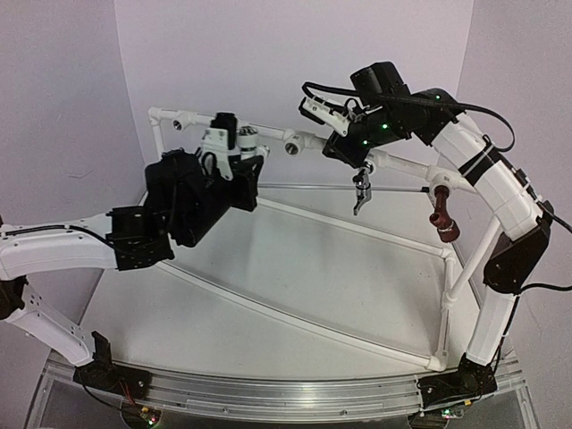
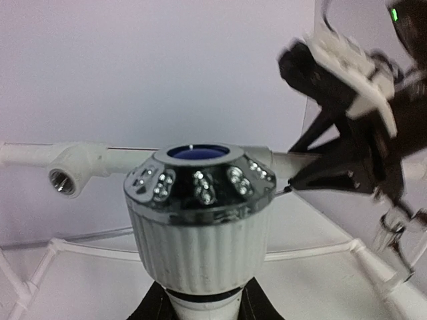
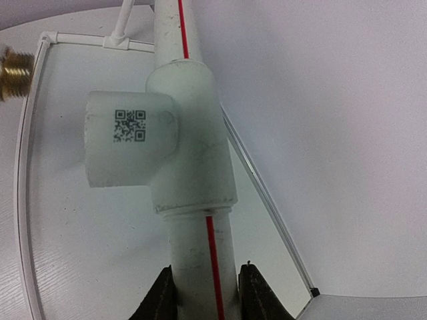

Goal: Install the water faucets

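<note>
A white ribbed fitting (image 2: 200,250) with a chrome end and a blue centre stands out in front of my left gripper. Black fingers press on both sides of its neck, below a dark ring. From the top, this white piece (image 1: 248,143) appears in front of the horizontal pipe, between two open tees. My right gripper is shut around the white pipe (image 3: 193,257) with the red line, just short of a tee (image 3: 130,137) bearing a printed code. A chrome faucet (image 1: 361,186) hangs beneath the pipe near the right gripper.
Open tees (image 1: 293,143) face forward on the pipe. A dark red faucet (image 1: 442,217) hangs at its right end. Brass thread (image 3: 15,73) enters the right wrist view's left edge. The floor inside the frame is clear.
</note>
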